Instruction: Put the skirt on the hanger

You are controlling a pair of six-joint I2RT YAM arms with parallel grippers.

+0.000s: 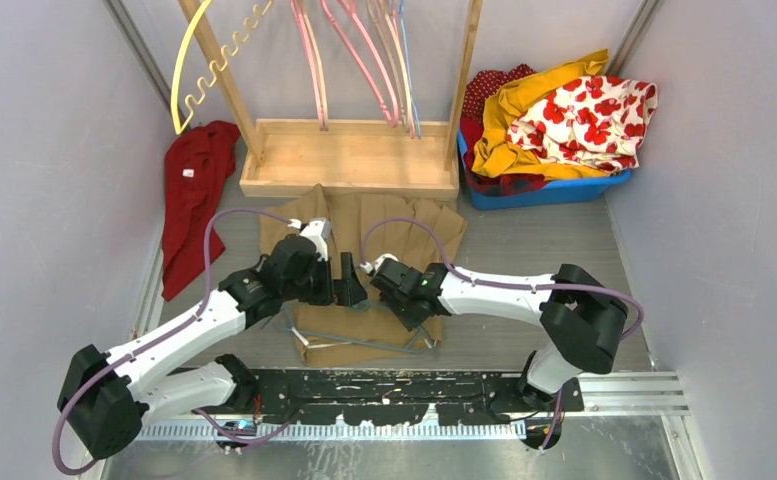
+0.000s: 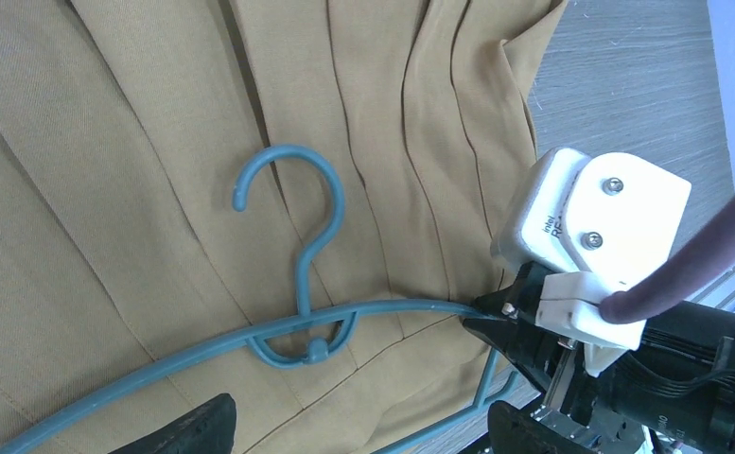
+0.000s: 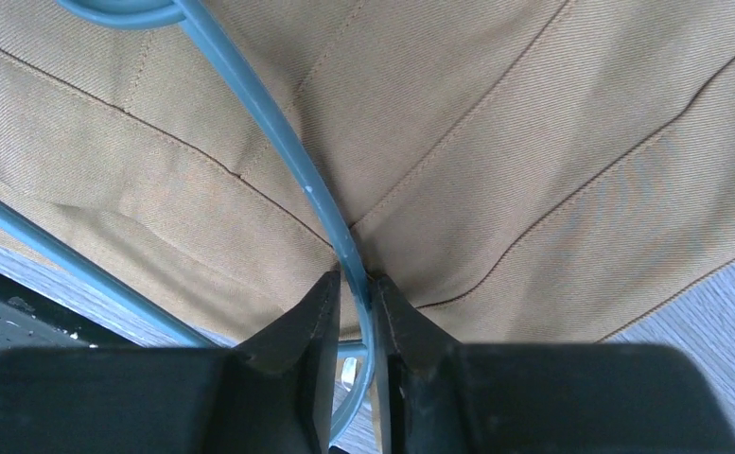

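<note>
The tan pleated skirt [image 1: 342, 210] lies spread on the floor, partly hidden under both arms. On it rests a blue hanger [image 2: 304, 274], its hook pointing toward the rack. My left gripper is open above the skirt and the hanger's middle, with its fingers wide apart. Low at the hanger's right shoulder, my right gripper has one finger on each side of the blue bar. Those fingers are narrowly open: a thin strip of tan cloth shows between the left finger and the bar. The right finger appears to touch it.
Behind the skirt stands a wooden rack [image 1: 349, 188] with several hangers above it. A blue bin [image 1: 544, 195] of clothes is at the back right. Dark red cloth [image 1: 189, 200] lies at the left. Grey floor is free right of the skirt.
</note>
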